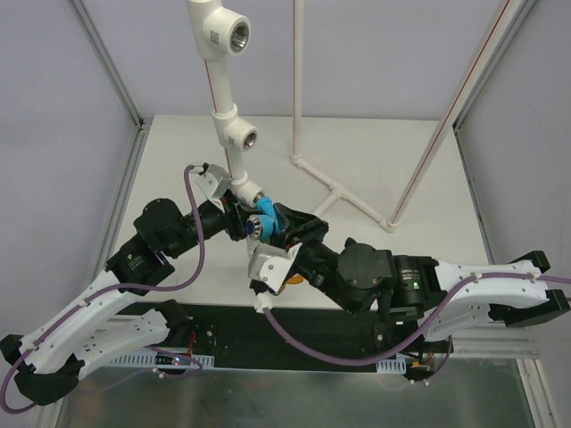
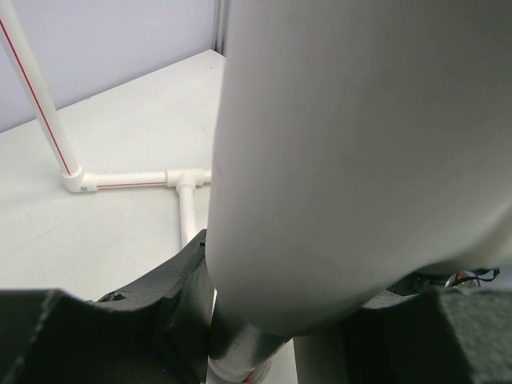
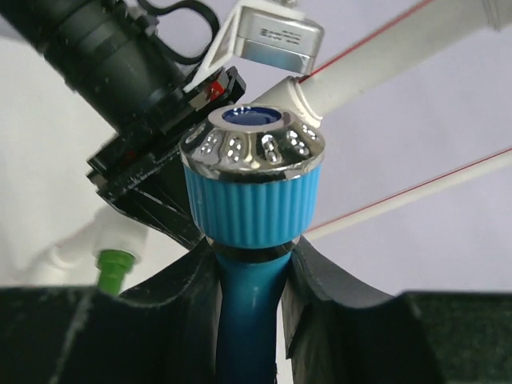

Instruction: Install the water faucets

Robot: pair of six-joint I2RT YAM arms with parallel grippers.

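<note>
A blue faucet (image 1: 268,207) with a chrome-capped end sits at the third tee down of the white upright pipe (image 1: 223,85). Its ribbed blue knob with the chrome cap (image 3: 252,148) fills the middle of the right wrist view. My right gripper (image 1: 280,225) has its fingers on both sides of the blue neck (image 3: 246,320) just below that knob; whether they press on it cannot be told. At the lower tee, my left gripper (image 1: 239,212) is shut on the white pipe. A large white pipe part (image 2: 344,160) hides much between the left fingers.
Two more tees with open metal sockets, the upper tee (image 1: 230,32) and the middle tee (image 1: 241,134), face out above. White floor pipes (image 1: 343,192) lie behind. A green faucet (image 3: 114,270) shows in a white fitting. The board's right side (image 1: 437,232) is clear.
</note>
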